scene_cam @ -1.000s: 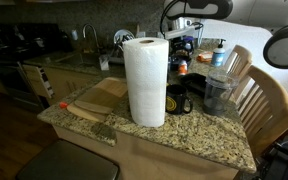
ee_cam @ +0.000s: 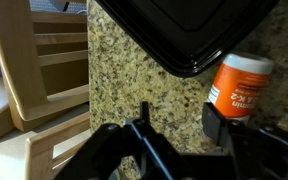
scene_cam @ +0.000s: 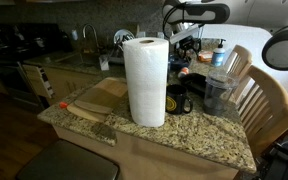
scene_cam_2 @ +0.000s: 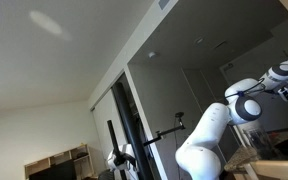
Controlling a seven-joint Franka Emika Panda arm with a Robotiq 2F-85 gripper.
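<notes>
In the wrist view, an orange bottle (ee_cam: 242, 86) with a white cap and a label reading "vitamin K-2" is on the speckled counter. My gripper is open, its dark fingers apart with only bare counter showing between them. The bottle is beside the right fingertip (ee_cam: 214, 118), outside the gap; whether they touch I cannot tell. In exterior view 1 my gripper (scene_cam: 190, 46) hangs over the far part of the counter.
A black tray (ee_cam: 189, 35) lies close to the bottle. Wooden chairs (ee_cam: 44, 65) stand past the counter edge. Nearer in exterior view 1 are a paper towel roll (scene_cam: 147, 85), a black mug (scene_cam: 178, 99), a clear container (scene_cam: 219, 92) and a cutting board (scene_cam: 101, 97).
My gripper has shifted slightly to the right in exterior view 1. An orange patch below it, plain one second ago, shows less clearly now. The nearer counter items have not moved.
</notes>
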